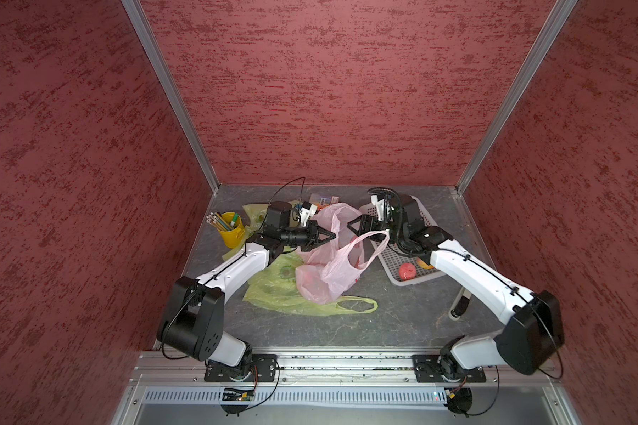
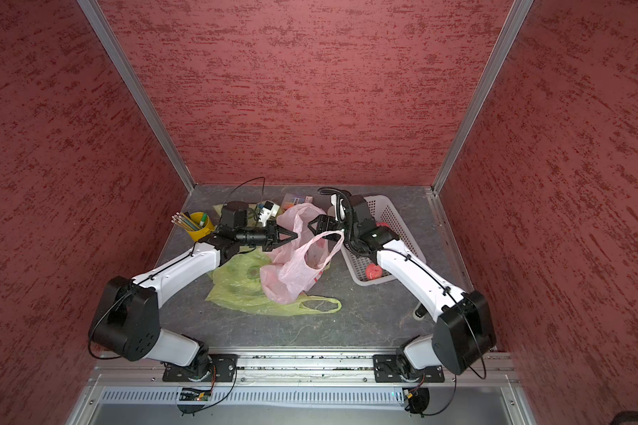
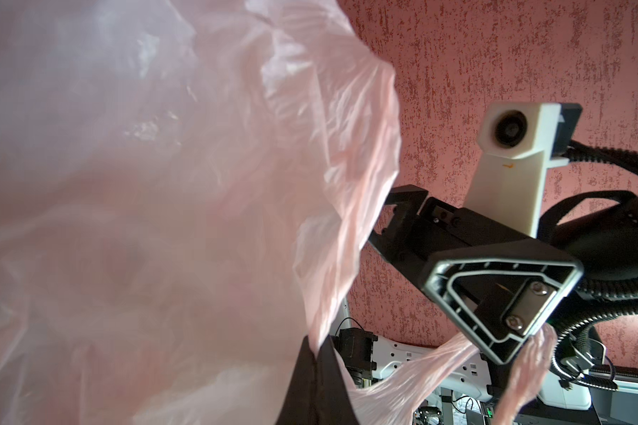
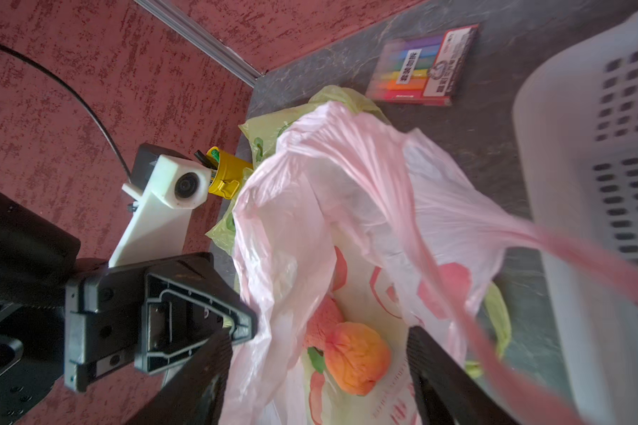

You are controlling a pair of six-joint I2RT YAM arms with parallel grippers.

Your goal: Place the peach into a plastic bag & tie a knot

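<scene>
The pink plastic bag is held up, with my left gripper shut on its gathered edge in the left wrist view. My right gripper is open over the bag's mouth. Inside the bag, in the right wrist view, an orange-yellow peach lies against a pinker fruit, below and between the right fingers, apart from them as far as shows. A handle loop stretches beside the right gripper.
A perforated white basket with fruit, including a red one, stands right. A green bag lies underneath. A yellow pencil cup stands left, a colourful box at the back. Bare table shows at front right.
</scene>
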